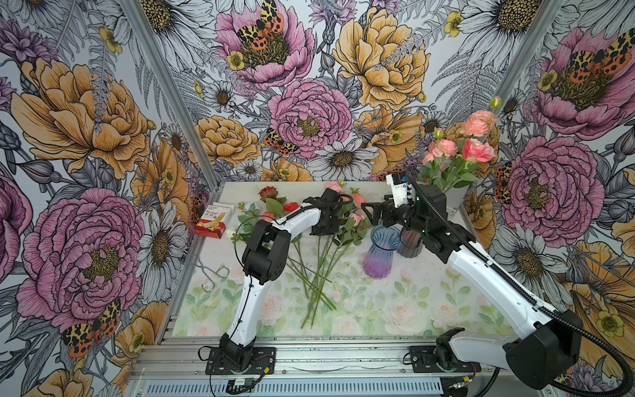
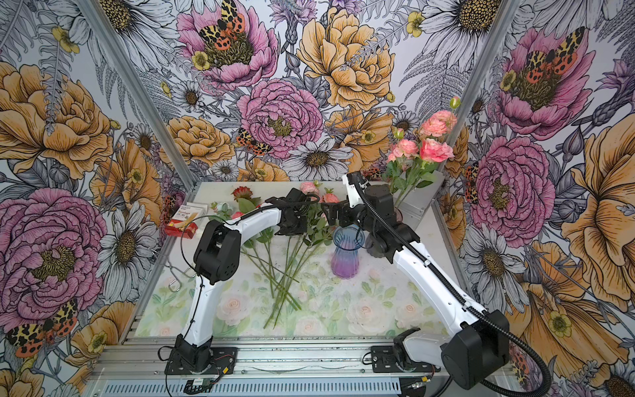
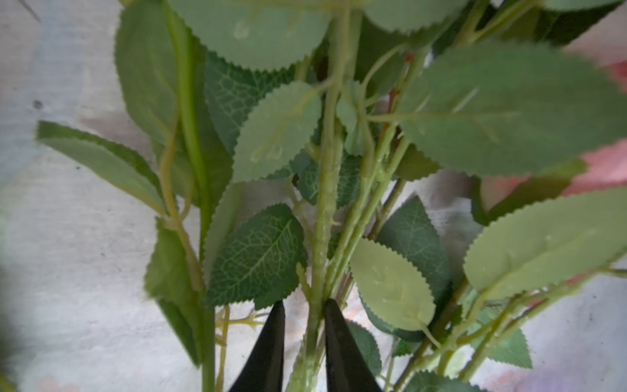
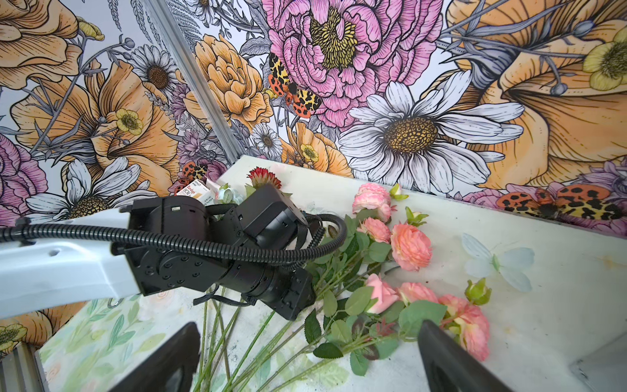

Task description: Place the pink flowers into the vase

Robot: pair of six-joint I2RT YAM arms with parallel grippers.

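Pink flowers [image 4: 411, 247] lie across the table with their green stems [image 1: 316, 284] toward the front. Over the stems' leafy part, my left gripper is partly open and pointing down. A green stem [image 3: 320, 248] runs between its narrowly spaced fingers, and I cannot tell whether they touch it. The blue-to-purple glass vase [image 1: 381, 254] stands upright to the right of the stems. My right gripper is wide open above the table, near the vase, and nothing is held between its fingers.
A dark vase [image 1: 410, 243] stands beside the glass one. More pink roses [image 2: 423, 142] rise upright at the back right. Red flowers [image 4: 264, 176], a small box [image 1: 213, 219] and scissors [image 1: 213, 274] lie at the left. The front right of the table is clear.
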